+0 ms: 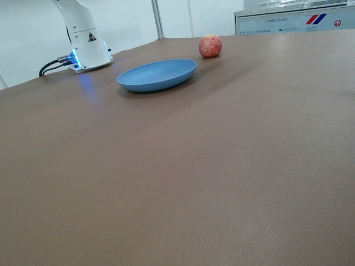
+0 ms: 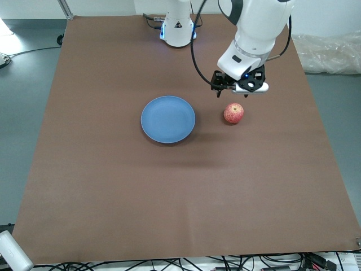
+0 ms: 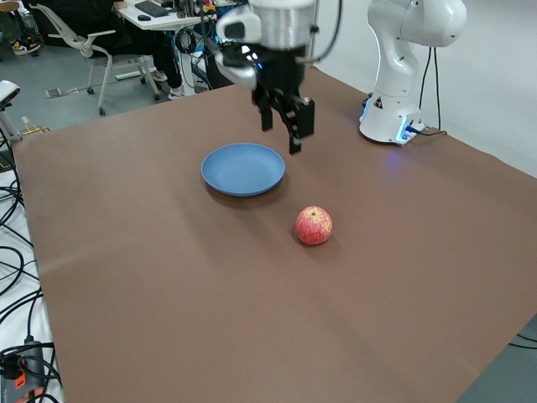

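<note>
A blue plate lies on the brown tabletop. A red apple rests beside it, on the right in the left view and nearer the camera in the right view. The black gripper hangs from the arm above the table, higher than plate and apple, behind them in the right view. It looks open in the right view, its fingers apart with nothing seen between them. It is out of frame in the top view.
The robot's white base stands at the back of the table with cables. The rest of the tabletop is clear. In the right view, a desk with a seated person is beyond the table's far edge, and cables run along one edge.
</note>
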